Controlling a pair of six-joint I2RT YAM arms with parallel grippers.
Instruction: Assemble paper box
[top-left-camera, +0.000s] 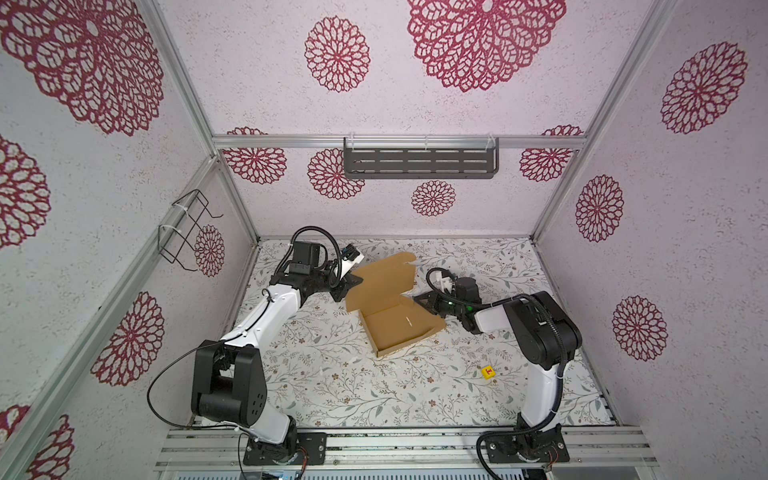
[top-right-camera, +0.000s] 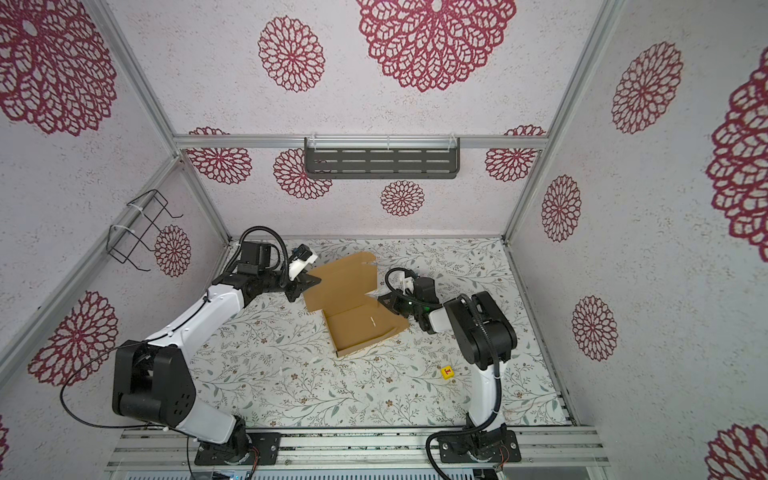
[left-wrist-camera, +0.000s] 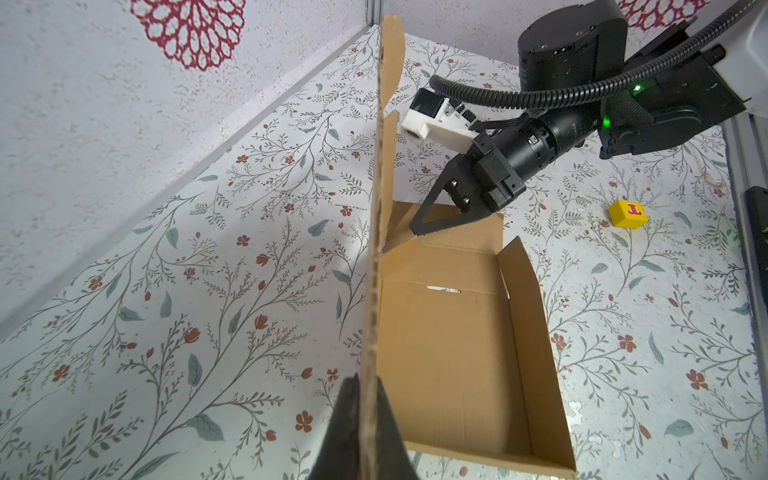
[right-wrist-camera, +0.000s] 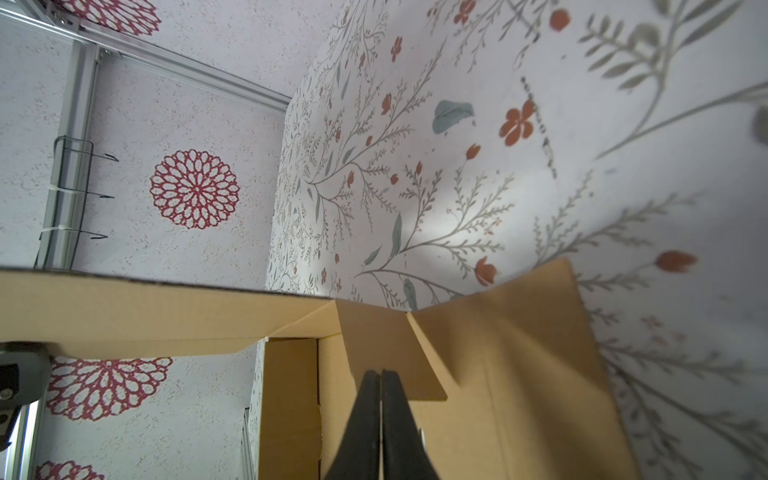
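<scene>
A brown cardboard box (top-left-camera: 396, 328) lies partly folded on the table. Its lid panel (top-left-camera: 384, 280) stands raised at the back, and the right side (right-wrist-camera: 544, 344) slopes outward. My left gripper is shut on the lid panel's thin edge, which runs between its fingers in the left wrist view. At the box's back right corner, my right gripper is shut, with nothing clear between its fingers. Its tips are close to a small corner flap (right-wrist-camera: 392, 352); whether they touch it I cannot tell. The box's left wall (top-left-camera: 369, 333) stands upright.
A small yellow block (top-left-camera: 488, 372) lies on the table, right of the box and nearer the front. The floral tabletop (top-left-camera: 336, 376) is clear in front of the box. A dark rack (top-left-camera: 421, 164) hangs on the back wall.
</scene>
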